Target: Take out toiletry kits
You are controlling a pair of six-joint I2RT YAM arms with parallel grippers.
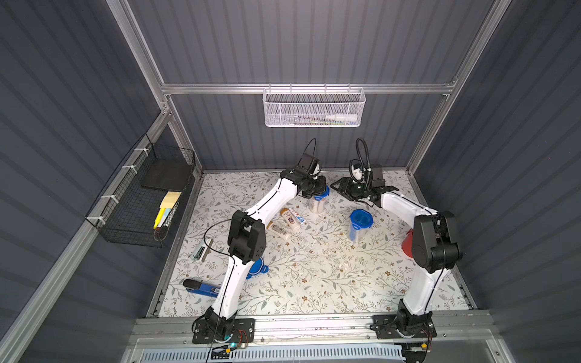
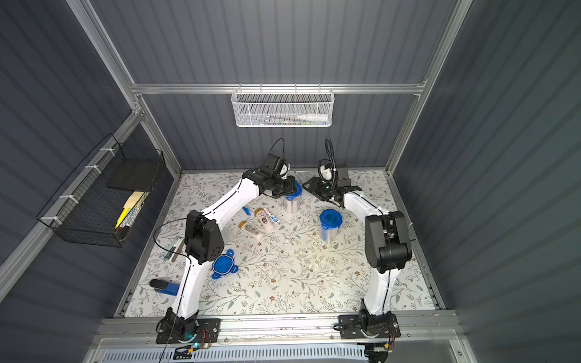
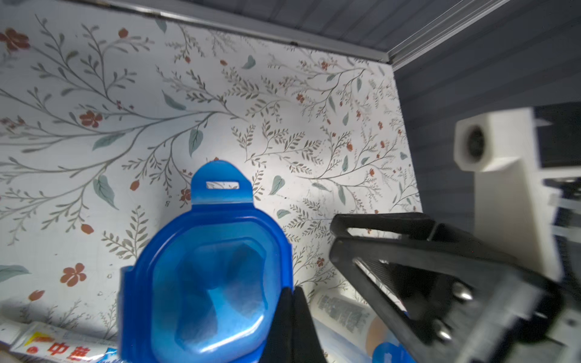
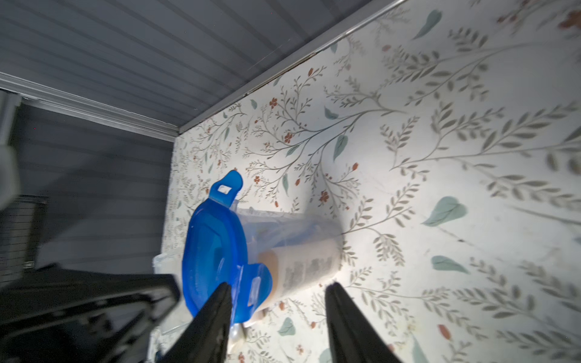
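Observation:
A clear container with toiletries inside and blue lid [image 4: 205, 254] stands at the back middle. My left gripper is shut above it, its fingertips at the lid's edge; whether they touch cannot be told. My right gripper stands part open just right of the lid, beside a side tab, with nothing clearly between its fingers. A second blue-lidded container [image 1: 360, 220] stands front right of these. Bottles [image 1: 289, 219] and a toothpaste tube [image 3: 63, 345] lie left of the first container.
A loose blue lid [image 2: 223, 265], a blue tool [image 1: 202, 289] and small items lie at the left. A black wire basket [image 1: 127, 217] hangs on the left wall, a white one [image 1: 314, 106] at the back. The front middle is clear.

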